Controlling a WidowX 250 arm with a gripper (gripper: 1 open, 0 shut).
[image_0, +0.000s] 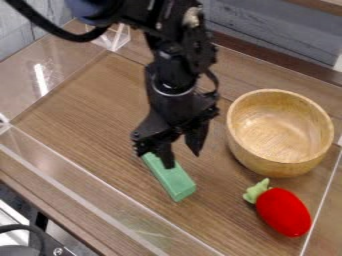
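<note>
The black gripper (171, 138) hangs over the wooden table, just above and behind the upper end of a green bar (170, 180). Whether anything sits between its fingers cannot be made out. A red strawberry-like object (282, 212) with a green top lies at the lower right.
A wooden bowl (281, 140) stands on the right, close to the gripper. The left side of the table (80, 140) is bare. Cables show at the lower left corner, and a raised edge runs along the top right.
</note>
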